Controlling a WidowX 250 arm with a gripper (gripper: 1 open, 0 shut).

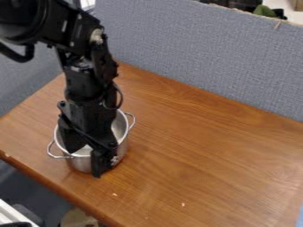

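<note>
My black gripper [90,149] hangs low over a steel pot [119,130] with wire side handles, standing on the wooden table at the left. The gripper covers much of the pot, with its fingertips down at the pot's near part. The gripper's fingers are dark against the light steel, and the pale inside of the pot shows between them.
The wooden table [219,164] is clear to the right of the pot. Grey padded panels [201,53] border it at the back and left. The table's left and front edge runs close to the pot.
</note>
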